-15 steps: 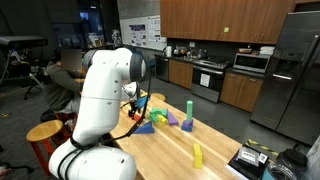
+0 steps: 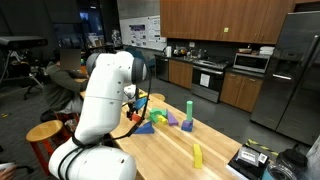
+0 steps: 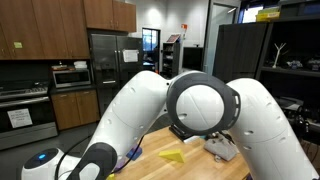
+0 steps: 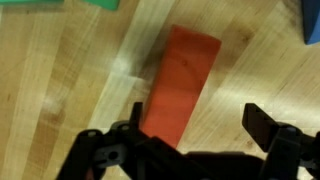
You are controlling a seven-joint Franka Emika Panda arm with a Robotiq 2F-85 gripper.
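A red rectangular block (image 4: 183, 85) lies slantwise on the wooden table in the wrist view. My gripper is open over it, one black finger near the block's lower left side and the other well off to the right. The block's lower end is partly hidden by the gripper body. In the first exterior view, my gripper reaches down at the far left part of the table, among the coloured blocks; its fingertips are too small there to make out. The arm hides the gripper in the second exterior view.
Close by are a blue triangular block (image 2: 145, 128), a purple block (image 2: 187, 126) and an upright green block (image 2: 189, 109). A yellow block (image 2: 197, 156) stands apart nearer the front. In the wrist view, a green piece (image 4: 28, 27) and a blue piece (image 4: 312, 20) flank the red block.
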